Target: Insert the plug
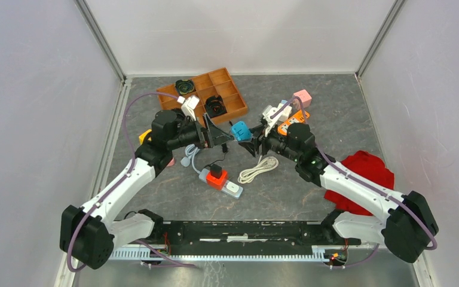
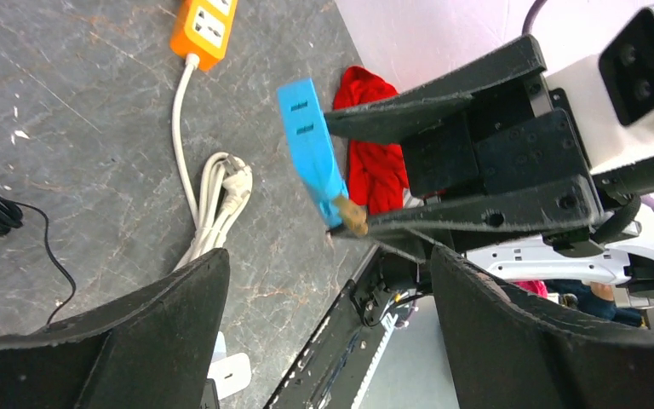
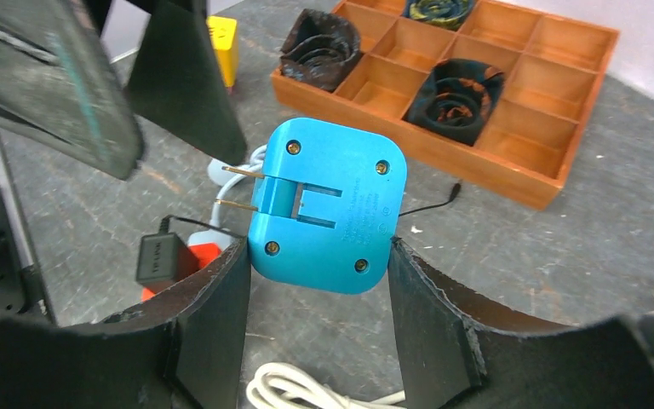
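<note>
A blue plug adapter (image 1: 241, 130) with two brass pins is held up at mid-table in my right gripper, its pins pointing toward my left gripper (image 1: 218, 135). In the left wrist view the plug (image 2: 306, 145) hangs just beyond the open fingers of that gripper, nothing between them. Below on the table lies a grey power strip (image 1: 232, 189) with a red adapter (image 1: 215, 182) and a black block on it. An orange power strip (image 2: 203, 32) with a white cable lies toward the back right.
An orange compartment tray (image 1: 224, 81) is at the back. A coiled white cable (image 1: 254, 173) lies below the grippers. A red cloth (image 1: 364, 173) is at the right. Pink and yellow (image 3: 223, 47) blocks sit around the edges.
</note>
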